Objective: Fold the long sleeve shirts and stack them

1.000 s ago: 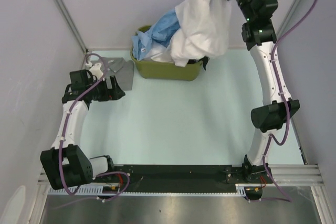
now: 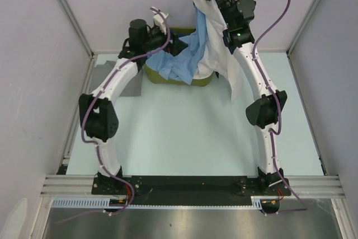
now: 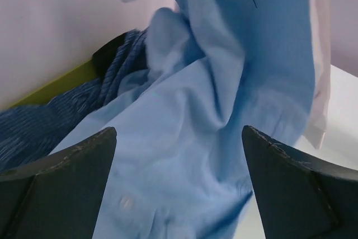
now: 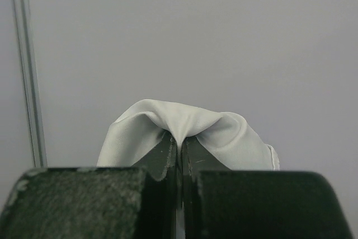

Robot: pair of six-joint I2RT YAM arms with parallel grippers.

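My right gripper is shut on the gathered top of a white shirt (image 4: 224,135), held high near the top edge in the top view. The white shirt (image 2: 219,54) hangs from there over the basket's right part. A light blue shirt (image 2: 182,62) drapes out over the basket's front, a strip of it reaching up beside the white cloth. Over the basket's left side, my left gripper (image 2: 178,43) stands open above the blue cloth. Between its spread fingers in the left wrist view, the light blue shirt (image 3: 179,121) lies ungripped.
The olive-green basket (image 2: 200,81) stands at the back middle, with dark blue knitted cloth (image 3: 72,110) inside. Folded grey cloth (image 2: 133,87) lies left of it, partly behind the left arm. The pale table (image 2: 184,132) is clear in front.
My left arm has swung right and away from the front, from beside the grey cloth to the basket. The right gripper has moved left with the white shirt, which now hangs more steeply.
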